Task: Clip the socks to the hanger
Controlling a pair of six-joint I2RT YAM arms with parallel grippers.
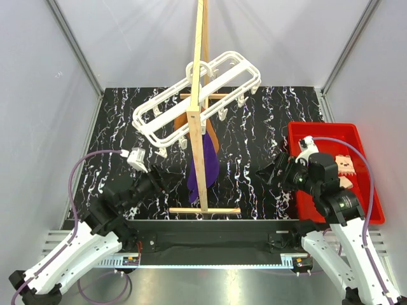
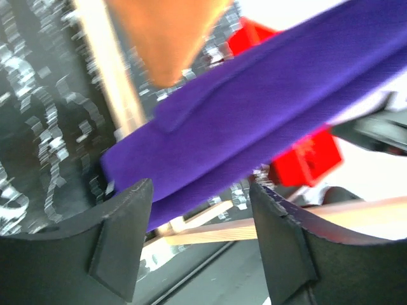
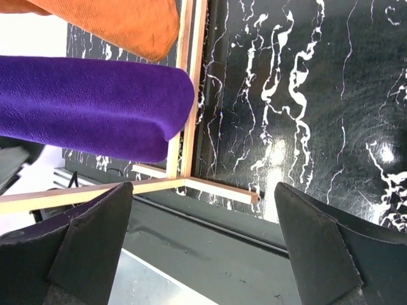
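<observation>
The white hanger with several clips sits high on a wooden stand, tilted up to the right. Beneath it hang a purple sock and an orange sock; where they meet the hanger is hidden from above. In the left wrist view the purple sock runs behind the gap between my fingers. My left gripper is open, close to the left of that sock, its fingers apart with no visible grip. Off to the right of the stand, my right gripper is open and empty.
The wooden post and its foot bar stand between my two arms. At the right a red bin holds pale items, one with a face pattern. Black marbled table is bare between the post and my right gripper.
</observation>
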